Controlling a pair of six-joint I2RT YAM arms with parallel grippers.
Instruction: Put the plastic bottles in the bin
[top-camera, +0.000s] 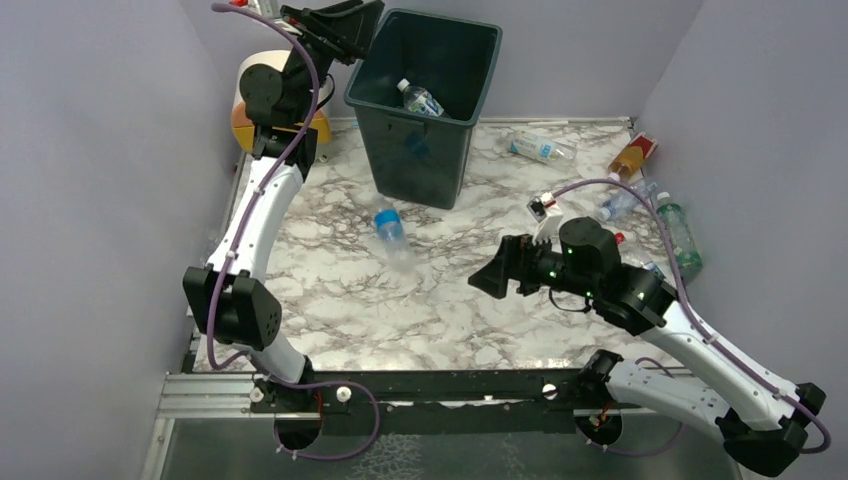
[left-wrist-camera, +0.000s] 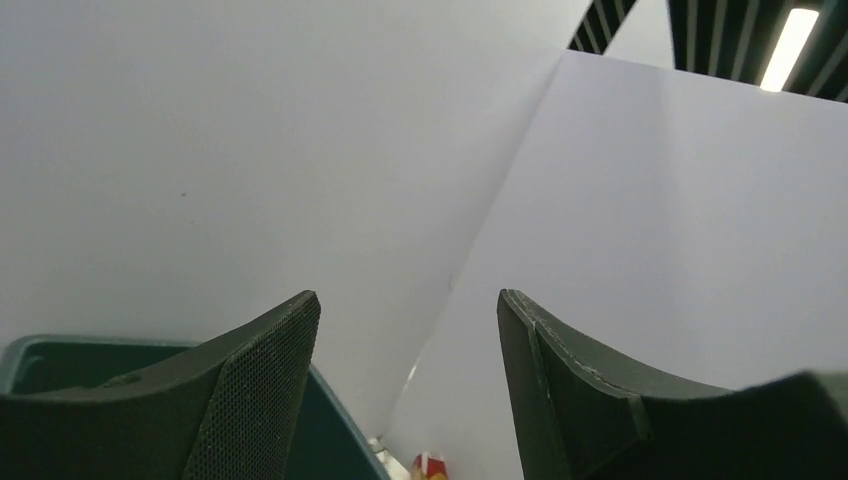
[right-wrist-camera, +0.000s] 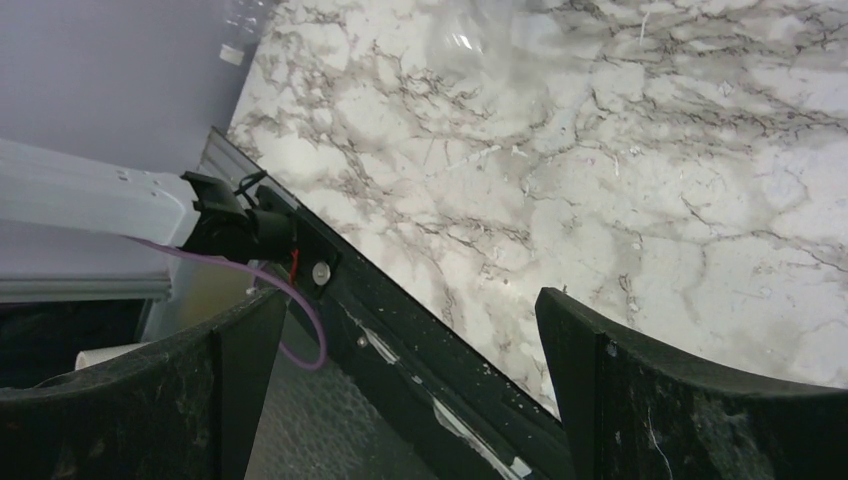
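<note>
A blurred clear bottle with blue label (top-camera: 390, 230) is below and left of the dark green bin (top-camera: 410, 155), apart from my left gripper; whether it rests on the table is unclear. My left gripper (top-camera: 355, 30) is raised at the bin's upper left, fingers apart with nothing visible between them in the left wrist view. One bottle (top-camera: 420, 102) lies inside the bin. More bottles, including a clear one (top-camera: 540, 148), an amber one (top-camera: 632, 157) and a green one (top-camera: 683, 240), lie at the right. My right gripper (top-camera: 495, 270) stands open and empty over the table.
A cream, orange and yellow drawer box (top-camera: 243, 125) is behind the left arm. Grey walls enclose the marble table (top-camera: 420, 310), whose front middle is clear.
</note>
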